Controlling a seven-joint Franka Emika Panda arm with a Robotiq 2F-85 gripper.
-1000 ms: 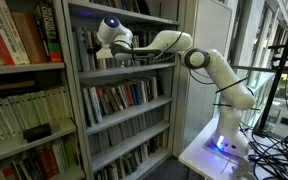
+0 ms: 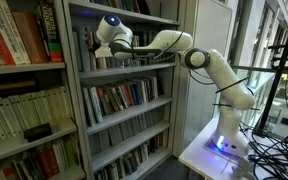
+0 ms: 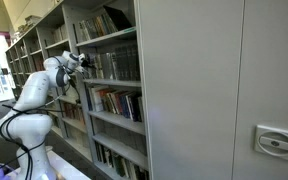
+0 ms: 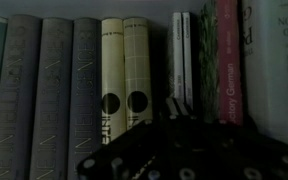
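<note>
My gripper is shut in front of a row of upright books, with nothing visible between its fingers. In the wrist view its tips are low in the picture, close to a dark gap right of two cream books [image 4: 137, 75] with black dots. Just right of that gap stand thin white-spined books [image 4: 182, 60], then a pink-red book [image 4: 229, 60]. Whether the tips touch any book cannot be told. Exterior view 1 has the gripper [image 2: 98, 50] up at the bookcase's upper shelf, partly lost against the dark books.
Several grey volumes [image 4: 51, 90] stand to the left, and a pale book [image 4: 281, 60] to the right. A shelf board [image 2: 124, 71] runs under the gripper's row; more books [image 2: 124, 97] fill the shelf below. The upright panel [image 2: 77, 80] divides the bookcases.
</note>
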